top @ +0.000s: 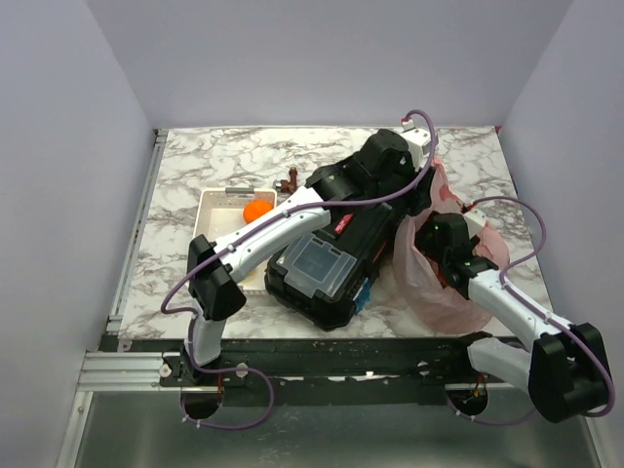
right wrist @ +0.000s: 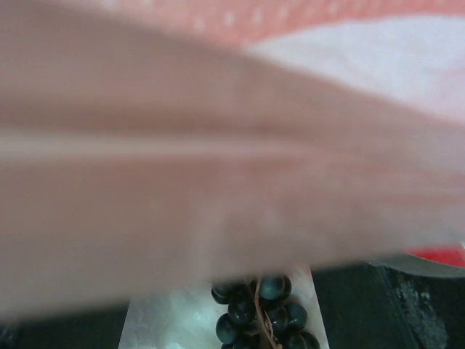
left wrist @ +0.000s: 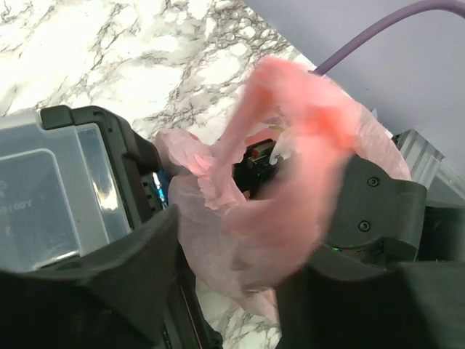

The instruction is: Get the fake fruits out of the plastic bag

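Note:
The pink plastic bag (top: 439,307) stands at the right of the table, its mouth raised. My left gripper (top: 421,200) is at the bag's upper left rim. In the left wrist view its blurred fingers (left wrist: 123,291) stand apart, with the pink rim showing beyond and between them. My right gripper (top: 431,239) reaches inside the bag. Dark fake grapes (right wrist: 265,313) show between its parted fingers in the right wrist view, where a blurred bag wall hides much. Something red (right wrist: 443,254) sits at the right edge there.
Left of the bag lies a black case (top: 317,268) with a clear lid. A shallow white box (top: 210,214) stands farther left, an orange fruit (top: 258,210) in it. My left arm crosses above box and case. Marbled table (top: 195,161) is free at the back left.

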